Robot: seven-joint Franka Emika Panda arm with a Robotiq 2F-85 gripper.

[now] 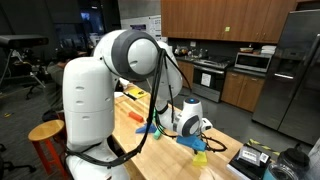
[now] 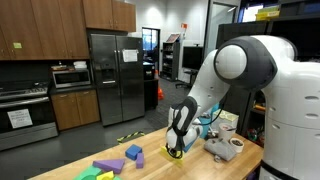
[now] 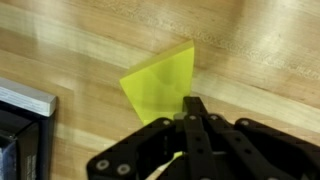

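Observation:
A thick, solid yellow block lies on the wooden tabletop in the wrist view. My gripper is shut, its dark fingertips over the block's right edge. Whether any of the block is caught between them cannot be made out, and the gripper's body hides the block's near part. From the first exterior view, the yellow block (image 1: pixel 200 158) shows just below the arm's end. In the second exterior view, yellow (image 2: pixel 176 155) shows right at the gripper's tip.
A black and silver object (image 3: pixel 28 105) borders the block's left side in the wrist view. Dark items (image 1: pixel 290 162) stand at the table's right end in the first exterior view. Purple (image 2: pixel 109 165), blue (image 2: pixel 132 138) and green pieces lie across the table in the second.

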